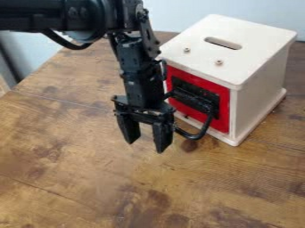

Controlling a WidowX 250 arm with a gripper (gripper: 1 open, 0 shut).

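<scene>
My black gripper (pixel 145 132) points down over the wooden table, in front and to the left of a pale wooden box (pixel 245 67). Its two fingers stand apart with nothing visible between them. The box has a red front panel (pixel 219 118) with black parts and a black looped handle on it, partly hidden by my arm. Its top has a slot and two small screws.
The wooden table (pixel 84 178) is clear to the left and in the foreground. Its back edge runs behind the arm, with a pale wall beyond at the upper left.
</scene>
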